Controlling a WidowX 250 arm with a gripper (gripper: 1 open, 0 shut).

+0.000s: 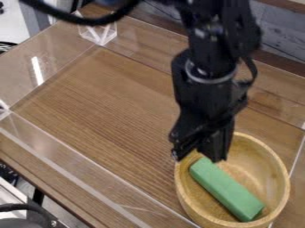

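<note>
My gripper [201,146] is lowered over the back rim of a tan oval bowl [269,166] at the lower right. Its fingertips are dark against the rim and look shut, with nothing seen between them. A green rectangular block [226,191] lies inside the bowl at a slant, just below and in front of the gripper. Whether the fingertips touch the bowl or block is unclear.
The wooden table [95,125] is mostly clear at the left and centre. A small clear plastic object [98,30] stands at the back left. Dark cables lie beyond the table's lower left edge.
</note>
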